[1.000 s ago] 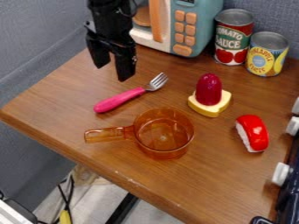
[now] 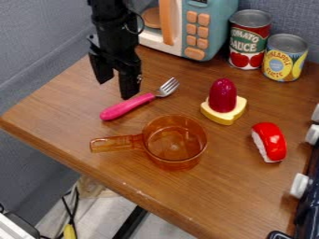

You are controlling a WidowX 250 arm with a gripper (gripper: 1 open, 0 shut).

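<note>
My black gripper (image 2: pixel 116 73) hangs open over the table's upper left, pointing down, with nothing visible between its fingers. Just below and right of it lies a pink-handled fork (image 2: pixel 126 106). An amber translucent pan (image 2: pixel 174 140) with its handle to the left sits at the front middle. A red oblong object on a yellow base (image 2: pixel 222 101) stands right of the fork, and a red-and-white object (image 2: pixel 270 142) lies farther right.
A teal toy microwave (image 2: pixel 197 28) stands at the back, beside a tomato sauce can (image 2: pixel 248 42) and a yellow can (image 2: pixel 284 58). A black appliance (image 2: pixel 304 196) borders the right. The wooden table (image 2: pixel 62 117) is clear at left.
The gripper has moved slightly downward toward the fork. The objects on the table have not moved.
</note>
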